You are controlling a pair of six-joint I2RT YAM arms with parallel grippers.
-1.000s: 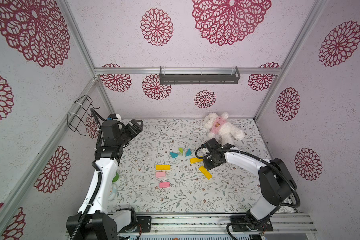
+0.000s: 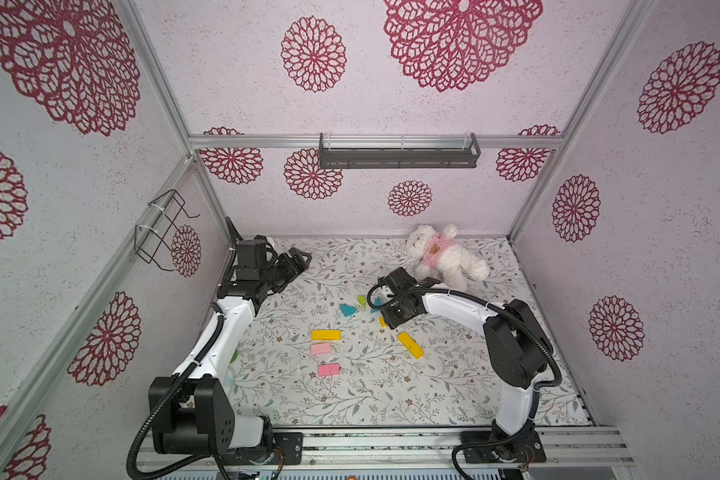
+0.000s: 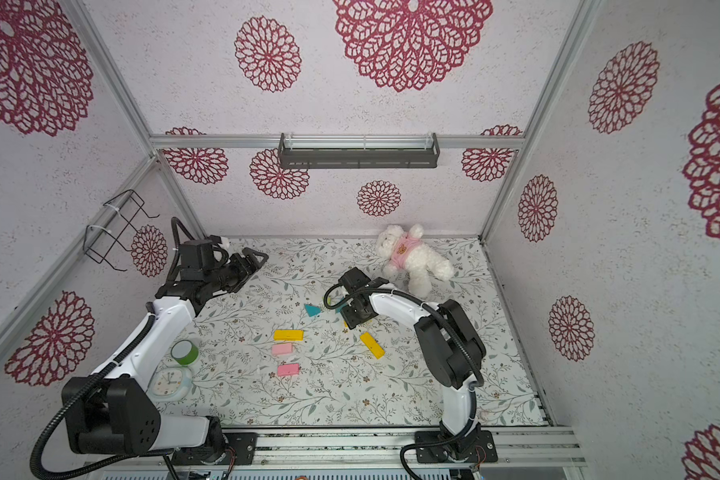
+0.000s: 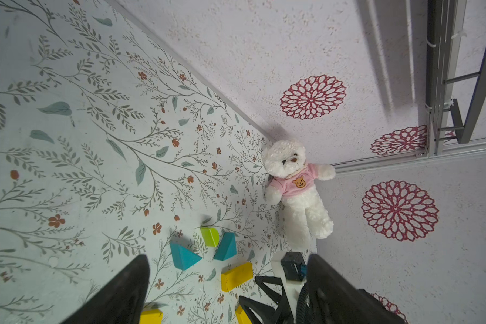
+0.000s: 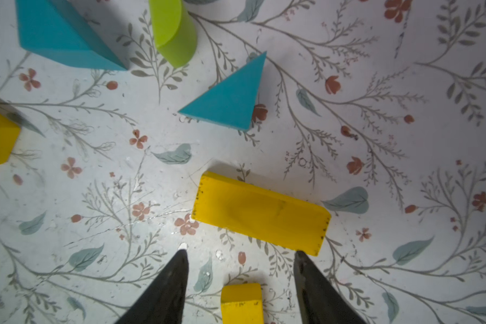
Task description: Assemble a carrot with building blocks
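Note:
Blue triangles [image 5: 226, 100], a lime block [image 5: 172, 32] and yellow bars [image 5: 259, 213] lie loose on the floral table. Two pink blocks [image 2: 320, 349] lie below the left yellow bar [image 2: 325, 335]. My right gripper hangs low over the blocks at the middle, open, with a yellow block [image 5: 242, 302] on the table seen between its fingers. My left gripper [image 2: 294, 264] is raised over the table's back left; in the left wrist view its blurred fingers stand wide apart with nothing visible held.
A white teddy bear [image 2: 456, 264] lies at the back right. A green tape roll [image 3: 184, 352] and a pale round object [image 3: 172, 384] sit at the left edge. A shelf [image 2: 400, 158] is on the back wall. The back middle is clear.
My right gripper has moved left and back toward the blue and lime blocks. My left gripper has moved to the right, and its arm has shifted.

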